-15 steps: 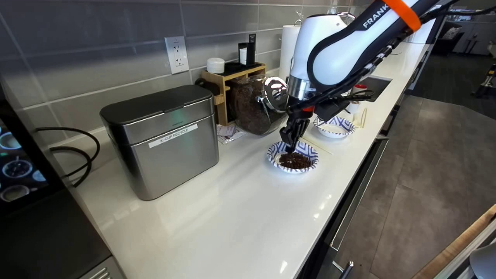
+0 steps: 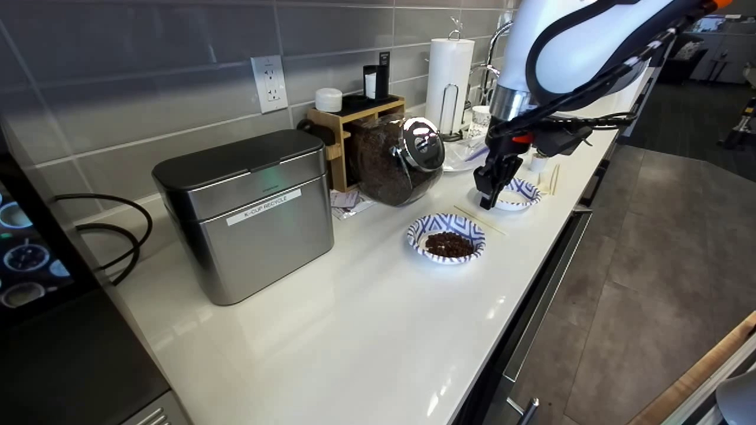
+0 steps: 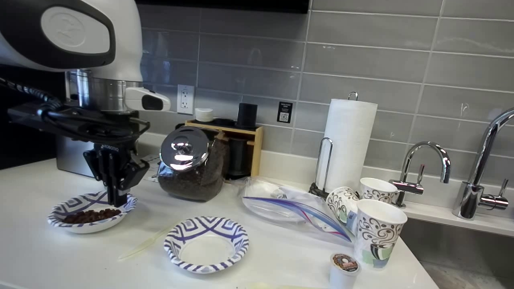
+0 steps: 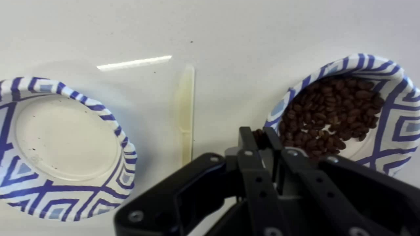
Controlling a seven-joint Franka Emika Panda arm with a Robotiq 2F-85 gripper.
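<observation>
My gripper is shut on a few brown coffee beans (image 4: 258,135), whose tops show between its fingertips in the wrist view. Beside it on the right, a blue-and-white patterned paper bowl (image 4: 401,106) contains a loose pile of beans (image 4: 315,118). A second bowl of the same pattern (image 4: 67,133) lies to the left with only dark specks in it. Exterior view 1 has the gripper (image 2: 487,202) above the counter, partly hiding this second bowl (image 2: 521,202). In exterior view 2 the fingers hang over the right side of the bean bowl's rim (image 3: 91,226).
A pale plastic knife (image 4: 187,118) lies between the bowls. Behind them stand a glass jar of beans (image 3: 192,178) and a plastic bag (image 3: 284,202). Paper cups (image 3: 378,231) and a small pod (image 3: 343,269) occupy the sink side. The counter's front-left is clear.
My gripper has risen out of the bean bowl and moved toward the other bowl, away from the steel bin. Both bowls stay where they were.
</observation>
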